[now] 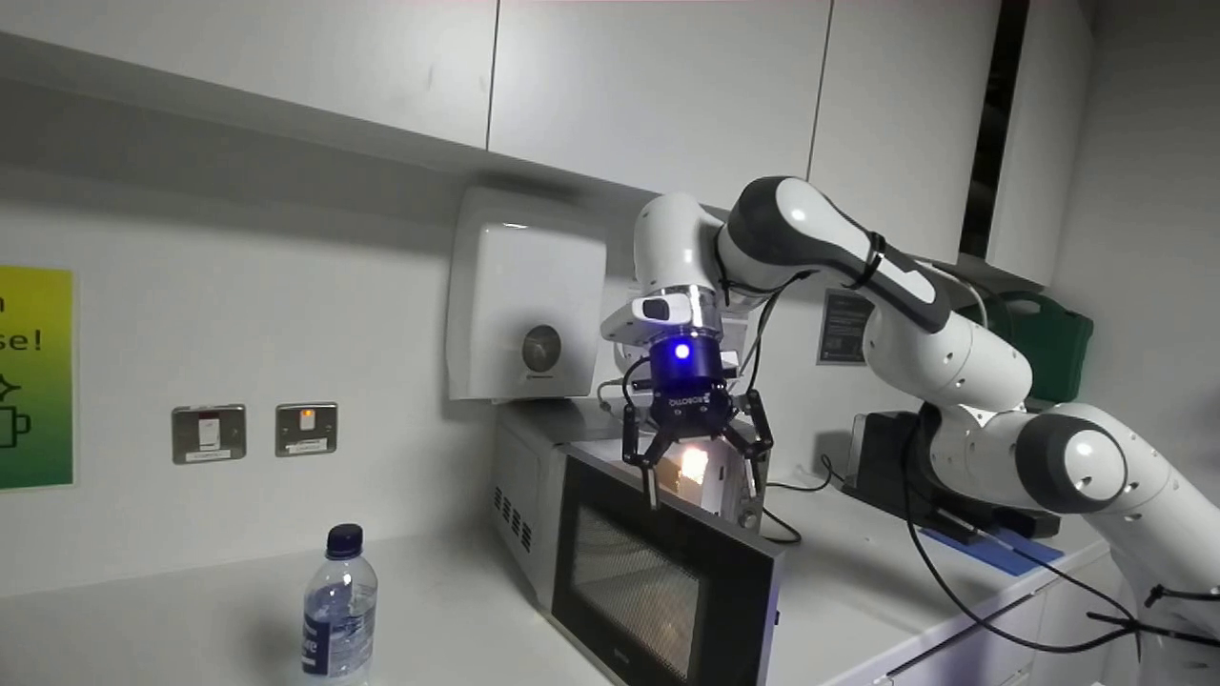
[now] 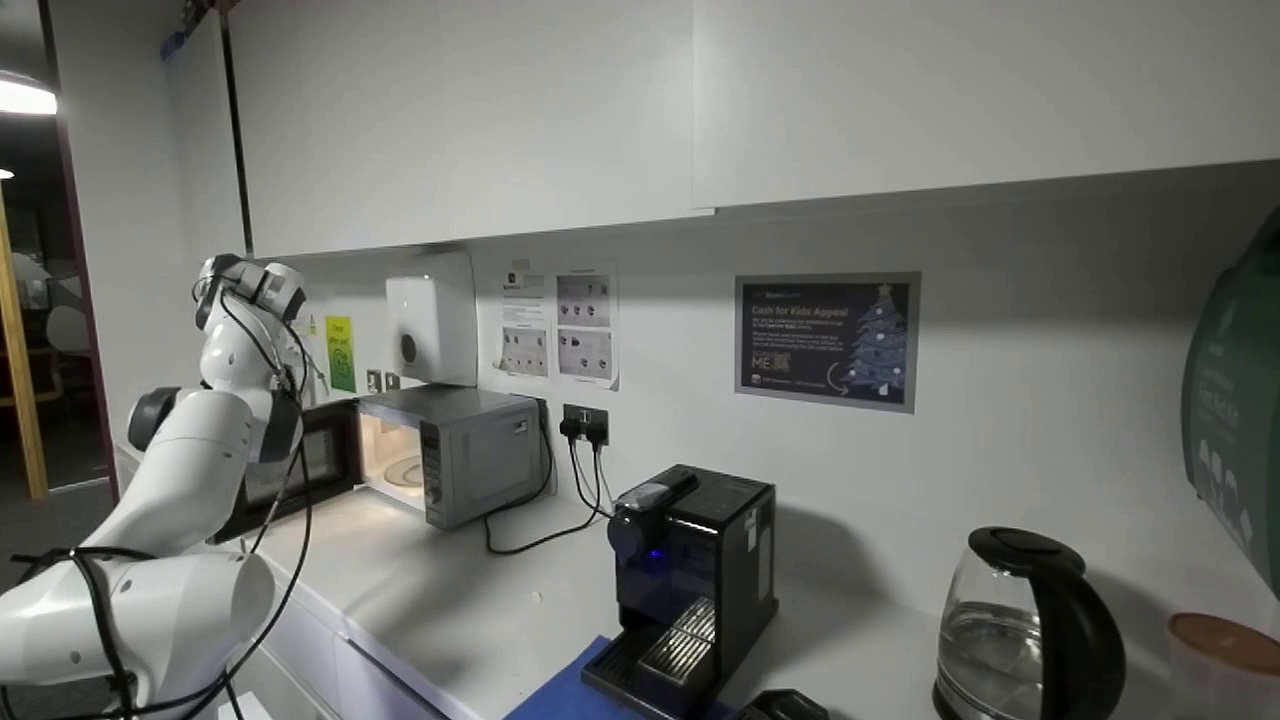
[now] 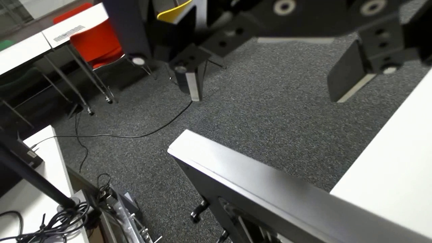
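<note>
The grey microwave (image 2: 492, 462) stands on the counter with its interior lit and its door (image 1: 675, 583) swung wide open. My gripper (image 1: 701, 490) is open, pointing down around the height of the door's top edge. In exterior view 1 one finger overlaps that edge; whether it touches cannot be told. In the wrist view the two fingers (image 3: 349, 75) are far apart with carpet and chairs behind them, and the door's top edge (image 3: 243, 166) runs below them, apart in the picture. The arm hides most of the gripper in exterior view 2.
A water bottle (image 1: 339, 612) stands on the counter left of the microwave. A paper dispenser (image 1: 526, 303) hangs on the wall behind. The coffee machine (image 2: 690, 576) and glass kettle (image 2: 1020, 630) occupy the counter's other end. Cupboards (image 1: 663, 91) overhang the workspace.
</note>
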